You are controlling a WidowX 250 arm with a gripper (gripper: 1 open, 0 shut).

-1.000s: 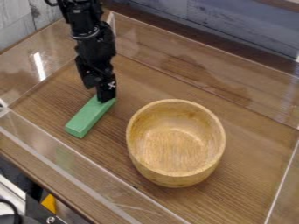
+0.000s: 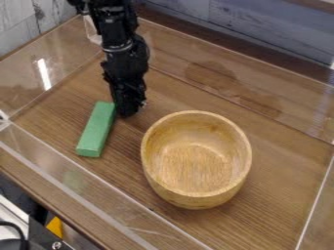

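A green bar-shaped block [image 2: 96, 132] lies on the wooden tray floor at the left front. My dark gripper [image 2: 125, 105] is low at the block's far end, just to its right; its fingertips are dark and small, and it looks shut, with nothing visible held. To the right of the block sits a round light wooden bowl [image 2: 196, 156], empty.
The tray's pale wall [image 2: 261, 29] runs along the back. The right and back-right of the floor [image 2: 261, 98] are clear. A clear item at the top left is partly hidden by the arm.
My gripper has moved a little right and down beside the block. The block's near end has shifted slightly, while the bowl has stayed in place.
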